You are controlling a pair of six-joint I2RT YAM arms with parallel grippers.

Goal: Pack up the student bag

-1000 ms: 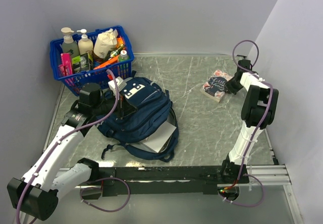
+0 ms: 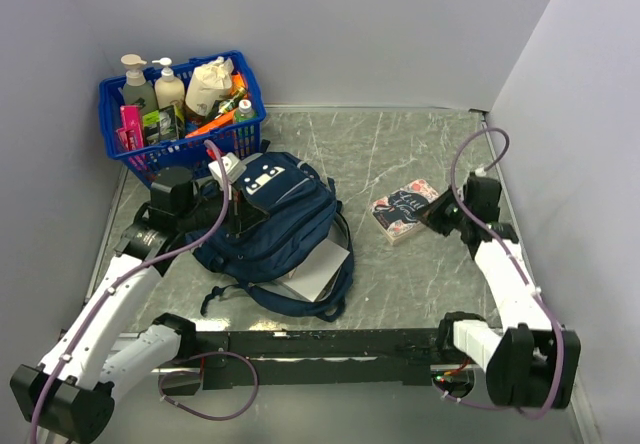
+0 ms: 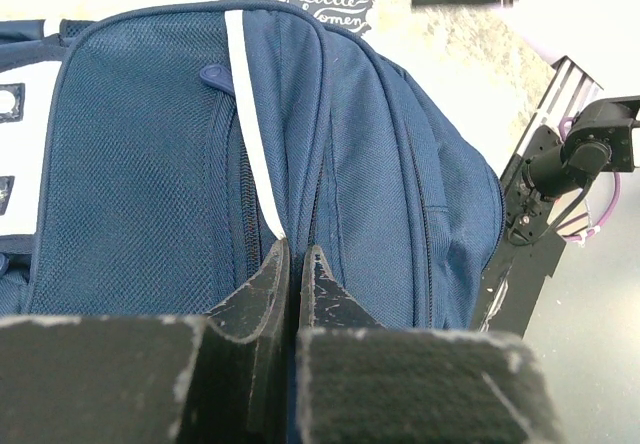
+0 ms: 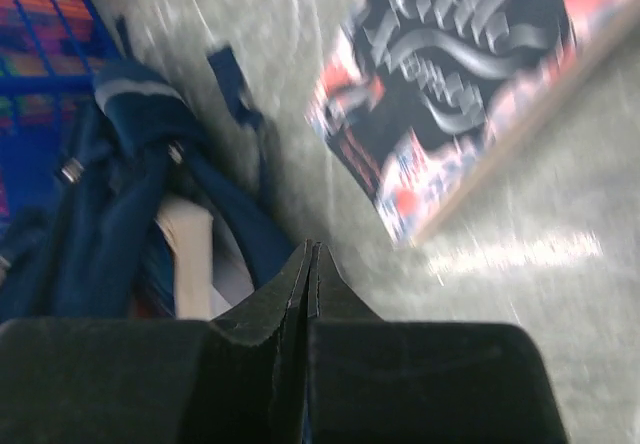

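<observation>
The navy backpack (image 2: 262,229) slumps open on the floor, a pale flat item (image 2: 318,269) showing in its mouth. My left gripper is shut on a fold of the backpack's fabric, beside a white stripe. To the right, the Little Women book (image 2: 396,226) lies flat, cover up, with its near corner towards the bag. My right gripper is shut with nothing between its fingers. In the right wrist view the book (image 4: 470,74) is outside them, beyond the tips; from above, the gripper (image 2: 425,214) appears over or beside the book's right side.
A blue basket (image 2: 190,149) full of bottles and packages stands behind the bag at the back left. Bare marbled floor (image 2: 370,284) separates bag and book. Walls close in the back and right, and a dark rail (image 2: 330,344) runs along the front.
The right arm has swung forward and left, staying shut. The book has shifted forward and left over the floor, and now sits off the right fingertips. The left gripper has hardly moved.
</observation>
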